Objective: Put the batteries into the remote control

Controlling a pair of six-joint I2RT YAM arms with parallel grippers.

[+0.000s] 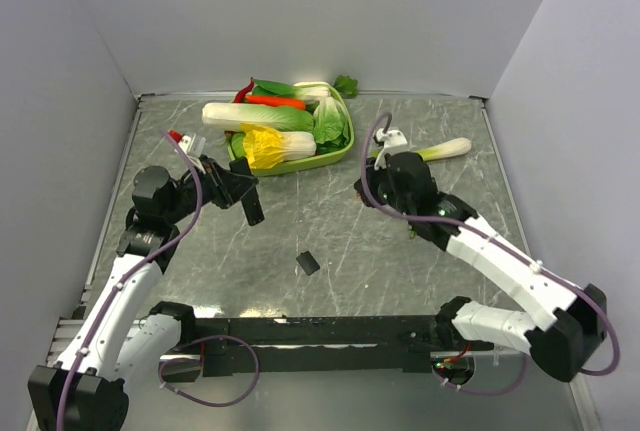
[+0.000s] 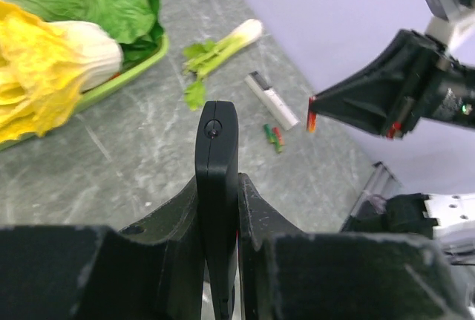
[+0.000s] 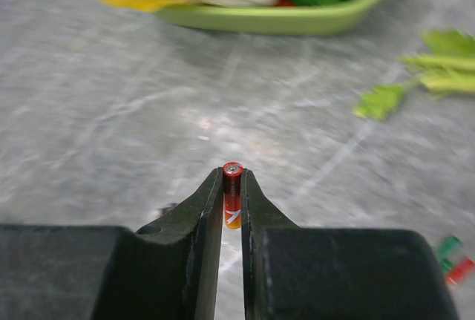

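Note:
My left gripper [image 1: 240, 183] holds the black remote control [image 2: 217, 149], raised at the left of the table. My right gripper is shut on a red-and-orange battery [image 3: 232, 178], raised over the right side of the table. Green and red batteries [image 2: 271, 136] lie on the table at the right [image 3: 456, 274]. A small dark piece [image 1: 308, 263], probably the battery cover, lies near the middle front.
A green basket [image 1: 325, 158] of vegetables stands at the back. A leek [image 2: 241, 38] and a white elongated object [image 2: 274, 103] lie on the right. The centre of the table is mostly clear.

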